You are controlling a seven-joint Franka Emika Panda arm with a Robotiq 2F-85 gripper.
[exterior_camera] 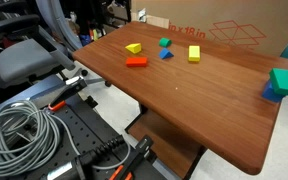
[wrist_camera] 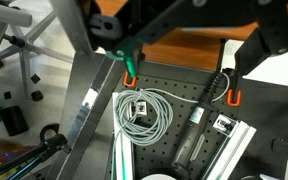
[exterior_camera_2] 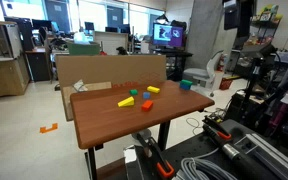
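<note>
On the brown table point(exterior_camera: 219, 110) lie small coloured blocks: a yellow one point(exterior_camera: 134, 47), a red one point(exterior_camera: 136, 62), a blue wedge-like one point(exterior_camera: 166, 54), a small green one point(exterior_camera: 165, 42) and another yellow one point(exterior_camera: 194, 53). Toward the far right of exterior view 1, a green block point(exterior_camera: 283, 78) rests on or against a blue one point(exterior_camera: 272, 92). The dark arm point(exterior_camera_2: 267, 28) is raised at the upper right of exterior view 2, clear of the blocks. Dark, blurred parts of my gripper fill the top of the wrist view; whether it is open or shut is unclear.
Below the wrist view lies the dark base plate, with a coiled grey cable point(wrist_camera: 147, 117) and orange-red clamps. A cardboard screen point(exterior_camera_2: 114, 70) borders the table's far side. The table's broad end nearest exterior view 1 is bare.
</note>
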